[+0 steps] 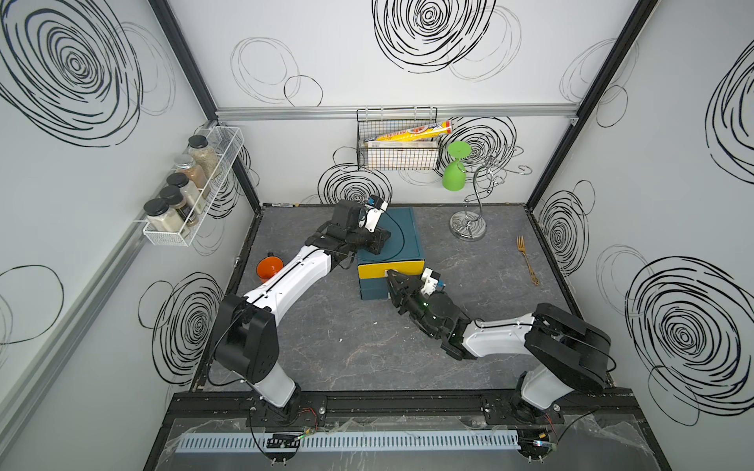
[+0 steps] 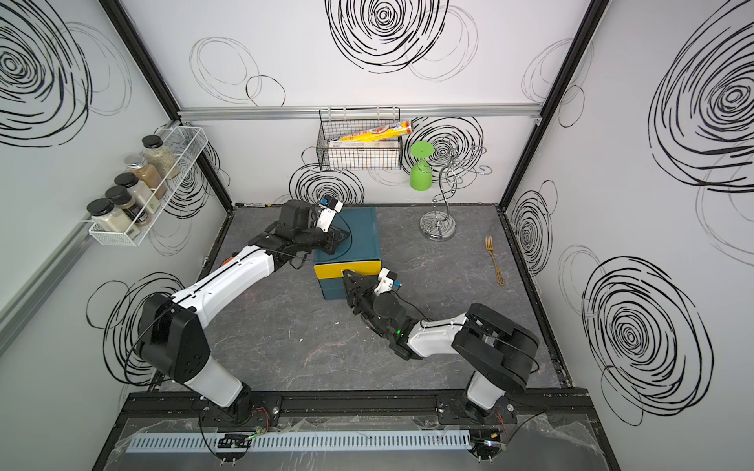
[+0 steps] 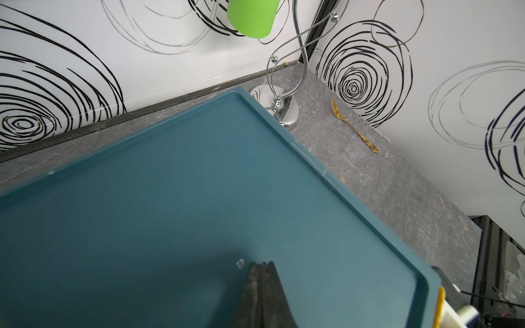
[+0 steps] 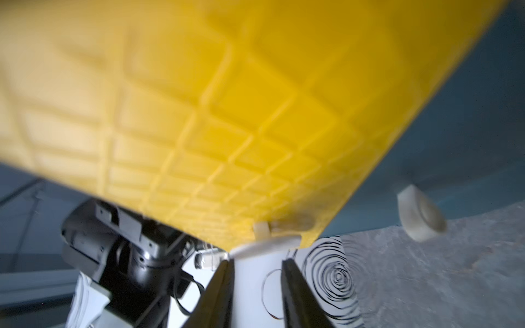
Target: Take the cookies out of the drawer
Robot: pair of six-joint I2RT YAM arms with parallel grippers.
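Note:
A blue drawer box (image 1: 402, 235) stands at the back middle of the table, with a yellow upper drawer front (image 1: 373, 270) and a blue lower front. My left gripper is shut above the box's flat top, with nothing showing between its fingers. In the right wrist view the yellow drawer front fills the upper part, and its white handle (image 4: 265, 247) lies just beyond my right gripper. That gripper's fingers stand apart, with the handle at their tips; nothing is clasped. A second white handle (image 4: 420, 214) sits on the blue lower front. No cookies show in any view.
An orange mug (image 1: 269, 267) lies to the left of the left arm. On the right are a chrome stand (image 1: 468, 225) with a green cup (image 1: 454, 174) hanging, and a gold fork (image 1: 528, 260). The table in front of the box is mostly clear.

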